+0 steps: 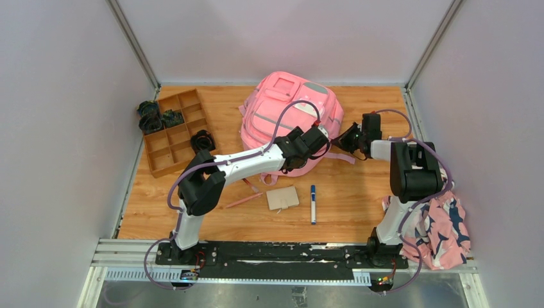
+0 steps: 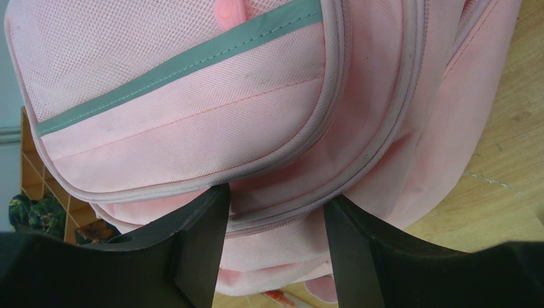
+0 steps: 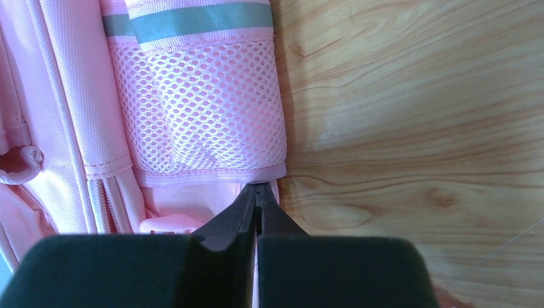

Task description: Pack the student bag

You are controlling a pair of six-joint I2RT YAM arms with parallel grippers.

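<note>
A pink backpack (image 1: 285, 106) with grey-green trim lies at the back middle of the table. Over its front edge my left gripper has its fingers apart, and the bag's piped seam passes across the gap between them. At the bag's right side my right gripper is shut, its tips against pink fabric just below the mesh side pocket (image 3: 218, 106). Whether any thin cloth is pinched there cannot be seen. In front of the bag lie a beige notebook (image 1: 283, 198), a blue-and-white marker (image 1: 313, 205) and a reddish pencil (image 1: 244, 200).
A wooden compartment tray (image 1: 163, 157) with dark items stands at the left, holding a black coil (image 1: 203, 142). Pink patterned cloth (image 1: 442, 231) lies at the front right, beside the right arm. Bare table shows at the front right of the bag.
</note>
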